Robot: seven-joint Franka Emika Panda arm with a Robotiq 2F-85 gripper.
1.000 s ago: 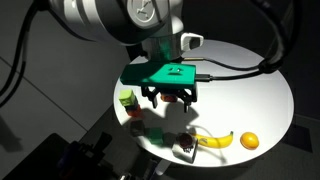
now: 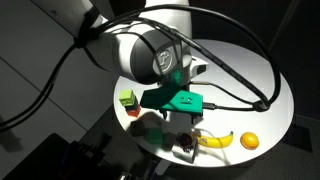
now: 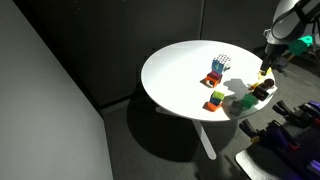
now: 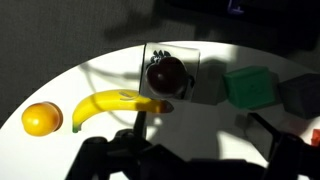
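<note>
My open gripper (image 2: 186, 115) hangs over the near part of the white round table, behind the dark round fruit (image 2: 186, 142). In the wrist view the gripper shows from below, its two dark fingers (image 4: 140, 122) set wide apart with only bare table between them. The dark round fruit (image 4: 167, 75) sits in or on a pale square holder (image 4: 190, 50), ahead of the fingertips. Beside it lies a yellow banana (image 4: 110, 102), and an orange (image 4: 41, 119) is farther left. A green block (image 4: 250, 87) and a dark block (image 4: 300, 95) are to the right.
Stacked colored blocks (image 2: 128, 98) stand at the table's left side, close to the arm. Farther back, blue and pink pieces (image 3: 218, 65) and a red-orange piece (image 3: 213, 79) lie on the table (image 3: 170, 70). Its far half is otherwise clear.
The gripper has come down and slightly to the right, closer to the dark fruit and the tabletop. The objects on the table have not visibly moved.
</note>
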